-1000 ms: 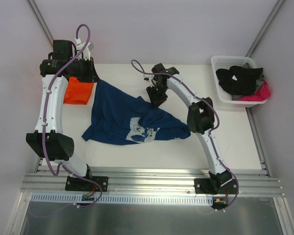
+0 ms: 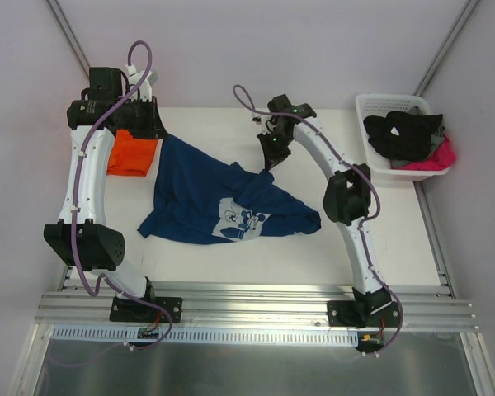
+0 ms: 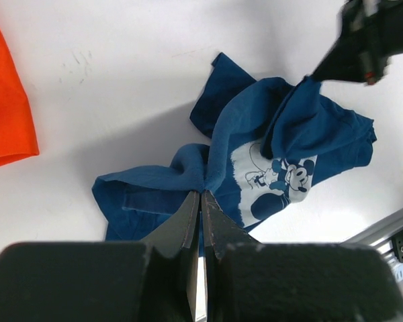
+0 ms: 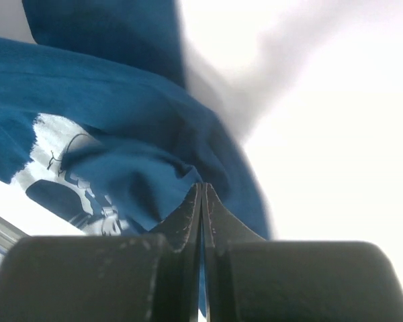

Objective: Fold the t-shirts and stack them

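Observation:
A dark blue t-shirt point(image 2: 196, 198) lies crumpled across the table, its white cartoon print point(image 2: 238, 220) facing up and partly covered by a fold. My left gripper point(image 2: 164, 134) is shut on the shirt's upper left end; in the left wrist view a raised ridge of blue cloth point(image 3: 218, 154) runs to its fingertips. Toward the shirt's right half, my right gripper point(image 2: 268, 168) is shut with a peak of the cloth pinched at its tips. The right wrist view shows that blue fabric point(image 4: 148, 174) rising to the fingertips.
An orange folded t-shirt point(image 2: 132, 155) rests at the back left, partly behind the left arm. At the back right stands a white basket point(image 2: 371, 106) holding black, grey and pink clothes point(image 2: 403, 134). Bare white table shows in front of the blue shirt and to its right.
My right gripper has shifted right since a second ago, drawing a bit of cloth up. The left arm has stayed still.

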